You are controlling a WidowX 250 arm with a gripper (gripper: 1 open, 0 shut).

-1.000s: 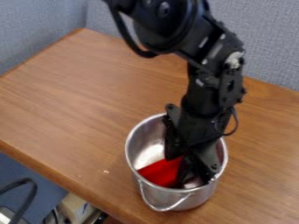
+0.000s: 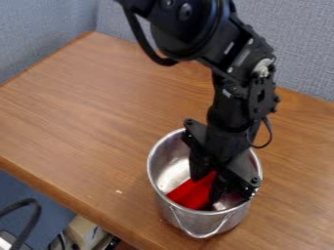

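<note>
A steel bucket (image 2: pixel 177 213) with a wire handle stands on the wooden table near its front edge. Inside it lies a red object (image 2: pixel 192 191). My black gripper (image 2: pixel 216 181) reaches down into the bucket over the red object. Its fingertips are mostly hidden by the red object and the rim, and it appears shut on the red object, though the contact is hard to see.
The wooden table (image 2: pixel 72 112) is clear to the left and right of the bucket. A grey padded wall runs behind it. At the lower left, past the table edge, are dark cables and other clutter.
The gripper, the bucket and the red object have shifted slightly; the red object now sits a little more to the right in the view.
</note>
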